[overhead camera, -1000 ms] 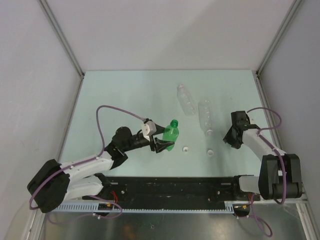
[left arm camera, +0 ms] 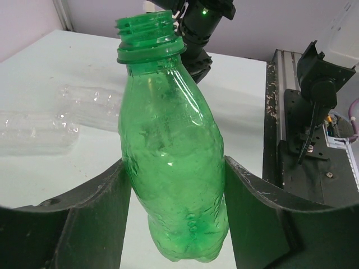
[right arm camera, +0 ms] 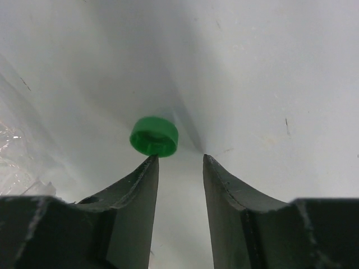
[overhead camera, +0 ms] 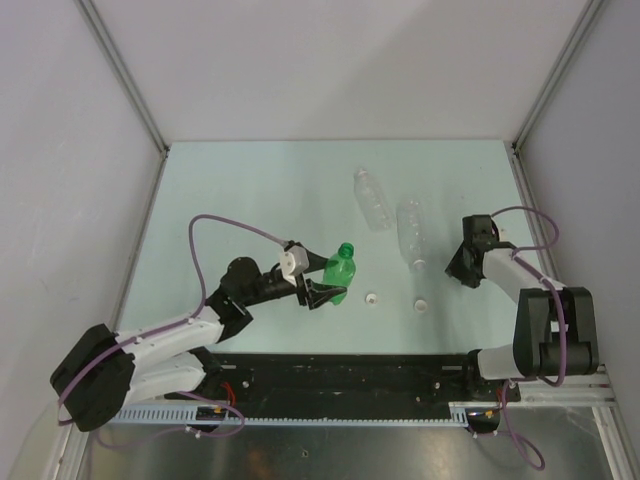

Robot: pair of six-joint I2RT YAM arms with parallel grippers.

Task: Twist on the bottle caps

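My left gripper (overhead camera: 320, 280) is shut on a green plastic bottle (left arm camera: 171, 157), held upright with its threaded mouth (left arm camera: 147, 33) bare. On the right side of the table, my right gripper (overhead camera: 458, 268) is low over the surface. In the right wrist view a green cap (right arm camera: 168, 140) lies just in front of its fingertips (right arm camera: 176, 162), which stand part open with nothing seen between them; the cap is largely hidden in the top view.
Two clear bottles (overhead camera: 372, 200) (overhead camera: 410, 232) lie in the middle back. Two white caps (overhead camera: 371, 298) (overhead camera: 420, 306) lie near the front. The table's left part is clear.
The right arm has moved slightly toward the back of the table. The left gripper and green bottle have shifted a little to the left.
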